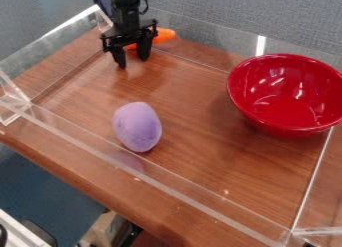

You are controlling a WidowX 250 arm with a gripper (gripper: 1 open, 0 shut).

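My black gripper (pixel 130 50) is low at the back left of the wooden tray floor, over an orange carrot-like object (pixel 162 35) that is partly hidden behind it. Whether the fingers are on the orange object is unclear. A purple oval object (pixel 138 126) lies in the front middle, and a red bowl (pixel 283 95) stands at the right.
Clear low walls (pixel 254 234) border the wooden surface (pixel 201 171) on all sides shown. The middle of the surface between the purple object, the bowl and my gripper is free.
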